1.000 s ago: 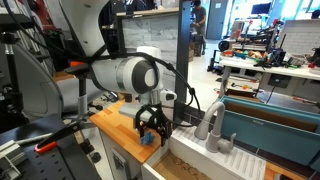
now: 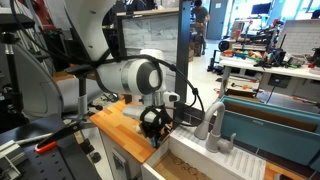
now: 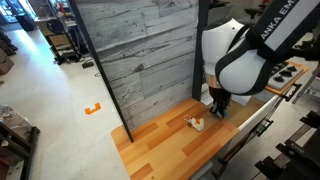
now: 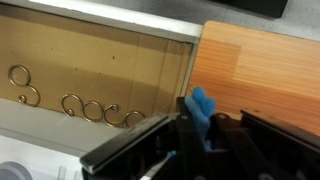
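Note:
A small blue object (image 4: 202,104), soft-looking like a cloth, pokes out between the dark fingers of my gripper in the wrist view. The fingers are closed on it, and most of it is hidden by them. In exterior view 1 my gripper (image 2: 157,137) is low over the wooden board (image 2: 118,126), near the edge by the white basin. Exterior view 2 has the gripper (image 3: 220,112) close to the board's surface at its right part. Whether the blue object touches the board cannot be made out.
Right of the board lies a white-rimmed basin (image 2: 190,170) with a brown floor; several metal rings (image 4: 92,108) lie in it. A grey-white faucet (image 2: 208,125) rises behind. A small pale object (image 3: 195,124) rests on the board. A blue-green bin (image 2: 265,128) stands farther right.
The gripper has shifted slightly at the board's edge, and the blue patch beneath it, plain earlier in exterior view 1, is now mostly hidden. The surroundings look unchanged.

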